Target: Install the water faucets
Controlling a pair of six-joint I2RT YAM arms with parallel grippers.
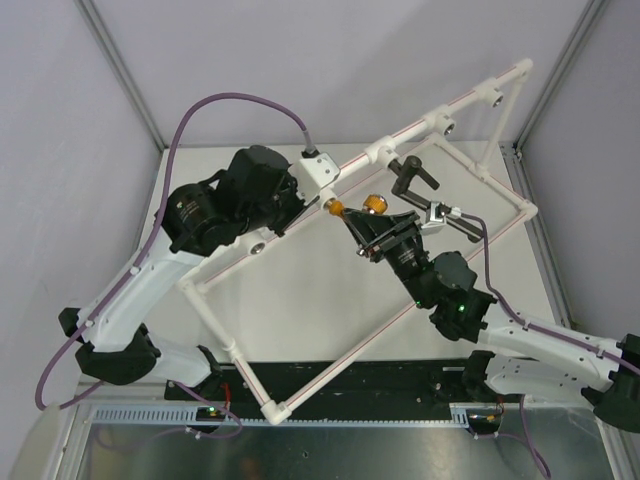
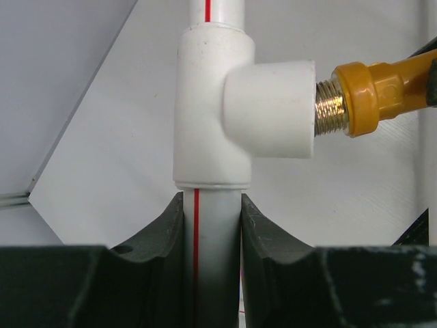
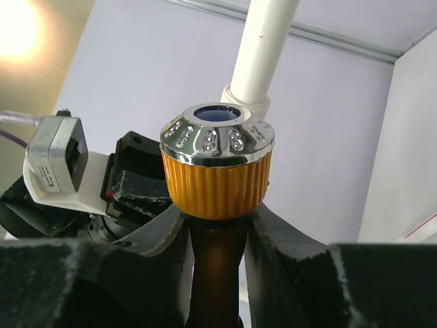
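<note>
In the left wrist view my left gripper is shut on the white pipe (image 2: 217,266) just below a tee fitting (image 2: 270,109). A brass-threaded orange faucet (image 2: 386,89) sits at the tee's side outlet, with some thread still visible. In the right wrist view my right gripper is shut on that faucet, whose orange knob with chrome cap (image 3: 217,178) faces the camera. In the top view the faucet (image 1: 374,204) hangs below the upper pipe, between the two arms.
The white pipe frame (image 1: 348,357) stands on a white board (image 1: 310,315). Grey and dark fittings (image 1: 415,175) sit on the upper pipe to the right. More tees with open outlets line that pipe further right.
</note>
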